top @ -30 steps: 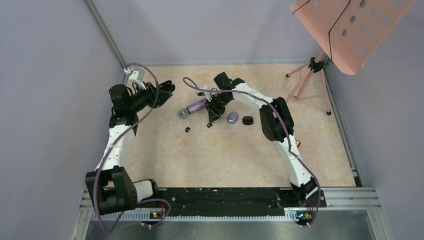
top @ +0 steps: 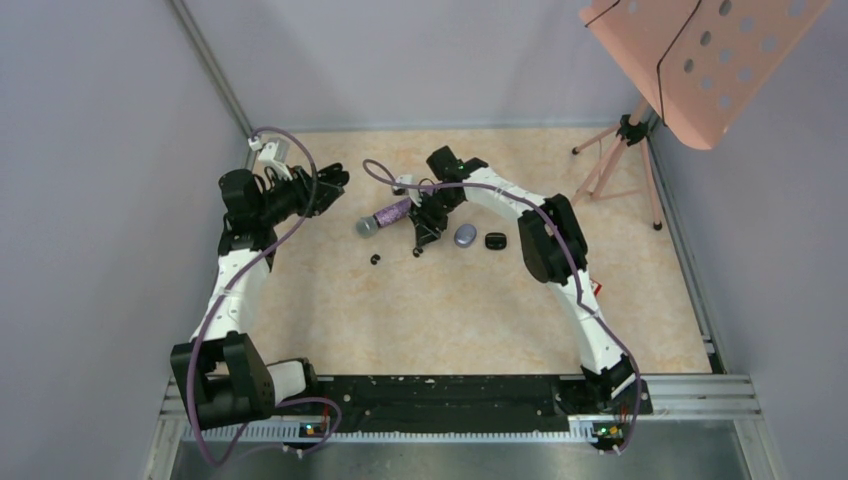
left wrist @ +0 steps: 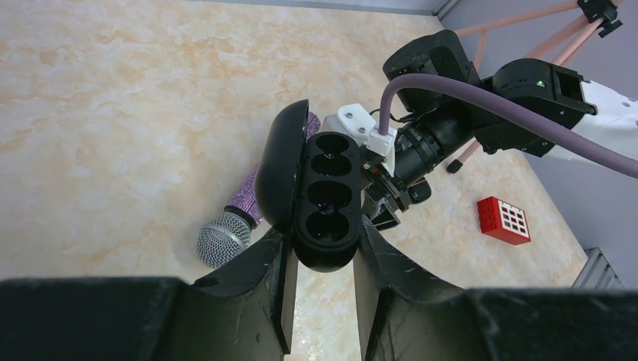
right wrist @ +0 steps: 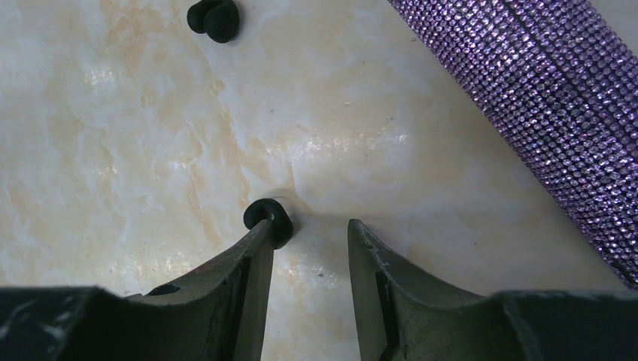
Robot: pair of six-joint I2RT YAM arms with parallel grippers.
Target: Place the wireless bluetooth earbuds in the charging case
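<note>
The black charging case (left wrist: 328, 199) is held upright with its lid raised, and my left gripper is shut on its lower end. Its sockets look empty. From above, the case (top: 333, 175) is over the back left of the table. One black earbud (right wrist: 259, 212) lies on the table at the left fingertip of my right gripper, partly hidden by that finger. Those fingers are part open, with bare table showing between them. A second earbud (right wrist: 214, 19) lies apart, farther off; the top view shows this earbud (top: 375, 259) to the left.
A purple glittery microphone (top: 392, 212) lies beside the right gripper. A lavender oval object (top: 465, 235) and a small black box (top: 495, 241) sit to its right. The front of the table is clear.
The right gripper and the earbud by its fingertips have shifted very slightly left and toward the front. The left arm and the case look still.
</note>
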